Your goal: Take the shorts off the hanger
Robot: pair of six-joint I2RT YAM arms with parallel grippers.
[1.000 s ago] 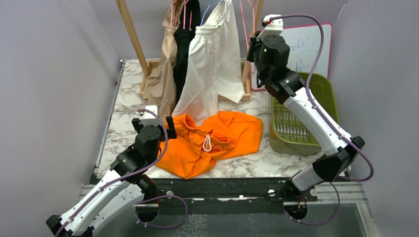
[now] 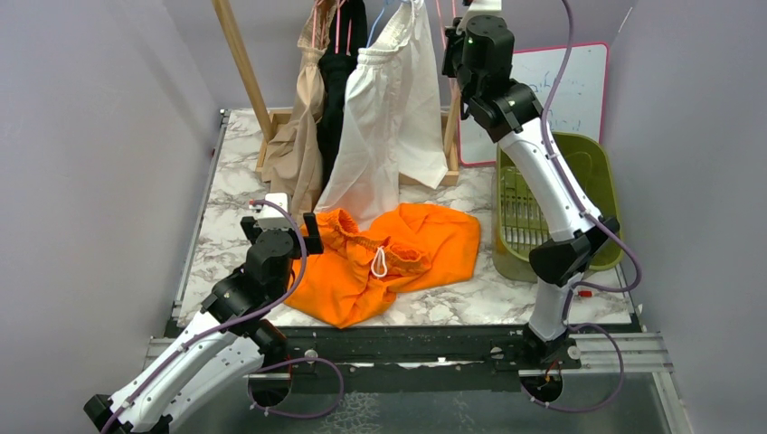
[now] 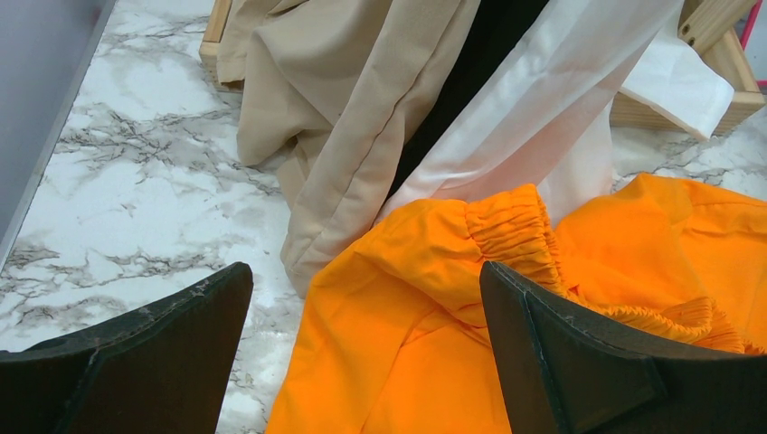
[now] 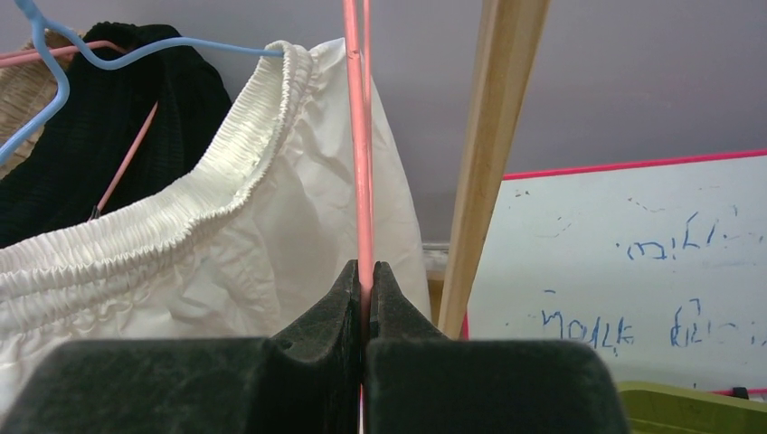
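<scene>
Orange shorts [image 2: 425,244] lie crumpled on the marble table, below hanging beige [image 2: 294,154], black [image 2: 335,117] and white shorts [image 2: 389,117]. In the right wrist view a blue hanger [image 4: 154,50] holds the white waistband. My right gripper is shut on a pink hanger rod [image 4: 360,136], raised beside the wooden post. My left gripper stands open above the orange shorts, nothing between its fingers.
A green basket [image 2: 597,181] stands at the right, with a whiteboard [image 2: 565,81] behind it. The wooden rack [image 2: 240,54] holds the hangers. Bare marble [image 2: 226,208] shows at the left.
My right arm has swung left and slightly upward in the top view, toward the rack's post. The left arm and the orange shorts are unchanged.
</scene>
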